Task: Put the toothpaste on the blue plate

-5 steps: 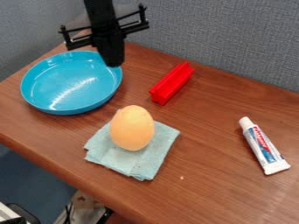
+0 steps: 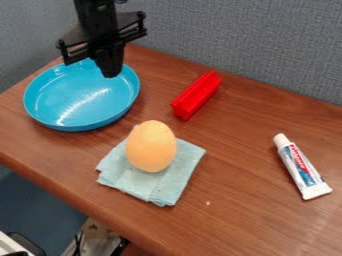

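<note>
The toothpaste tube (image 2: 303, 168), white with a red and blue label and a white cap, lies on the right side of the wooden table. At the left rests the blue plate (image 2: 64, 112), its inside bare. My black gripper (image 2: 110, 70) hangs over the plate's far right rim, well away from the tube. Its fingers appear as one dark shape from this side, so I cannot tell whether they are apart or together. I see no object held there.
An orange egg-shaped object (image 2: 151, 145) sits on a folded pale green cloth (image 2: 178, 178) near the front. A red block (image 2: 197, 95) lies right of the plate. Grey partition walls (image 2: 254, 40) stand behind the table. Bare wood lies between cloth and tube.
My gripper has shifted left and turned a little above the plate's far right rim. The tube, plate, cloth, egg-shaped object and red block have stayed put.
</note>
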